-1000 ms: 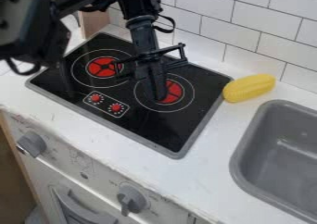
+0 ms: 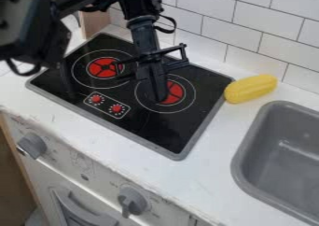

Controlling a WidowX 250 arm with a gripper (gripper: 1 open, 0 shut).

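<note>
My black gripper [image 2: 155,78] hangs over the middle of a black toy cooktop [image 2: 118,122] with two red-centred burners, its fingers pointing down near the right burner. Whether it is open or shut is hard to tell against the dark surface; I see nothing clearly held. A yellow corn cob [image 2: 251,88] lies on the white counter to the right of the cooktop.
A grey sink basin [image 2: 281,150] sits at the right. White tiles [image 2: 237,20] form the back wall. The oven front with knobs [image 2: 132,201] is below. Bare counter [image 2: 208,169] lies between cooktop and sink.
</note>
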